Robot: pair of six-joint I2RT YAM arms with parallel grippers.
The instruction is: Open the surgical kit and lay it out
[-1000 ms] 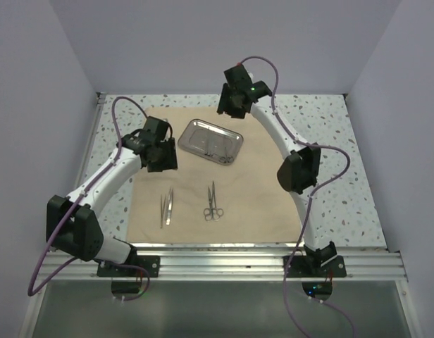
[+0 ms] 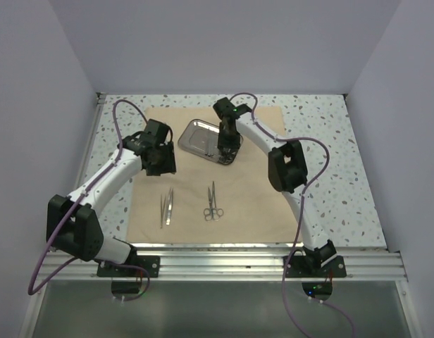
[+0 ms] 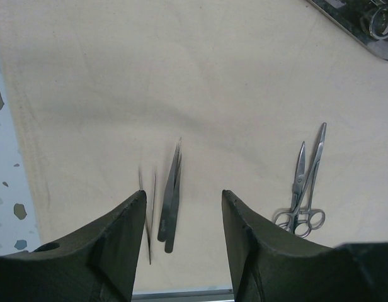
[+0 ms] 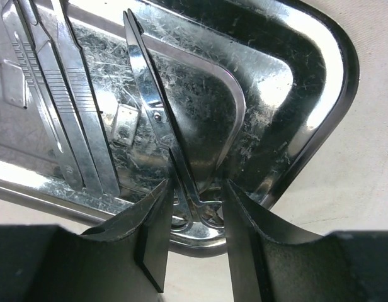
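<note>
The metal tray [image 2: 196, 141] holds scissors [image 4: 150, 100] and several flat handled instruments [image 4: 87, 126]. My right gripper is down at the tray, fingers apart around the scissors' handle end. My left gripper stands open over the cloth left of the tray, nothing between its fingers. On the cloth's lower part lie tweezers [image 3: 172, 207], thin slender instruments [image 3: 147, 233], one pair of scissors [image 3: 298, 189] and a ring-handled clamp.
The beige cloth [image 2: 259, 218] covers the middle of the speckled table [image 2: 344, 176]. Its lower right and the space between tray and laid-out instruments are bare.
My right arm has swung left and down from above the tray's upper right onto the tray. The left arm and the laid-out instruments look unchanged.
</note>
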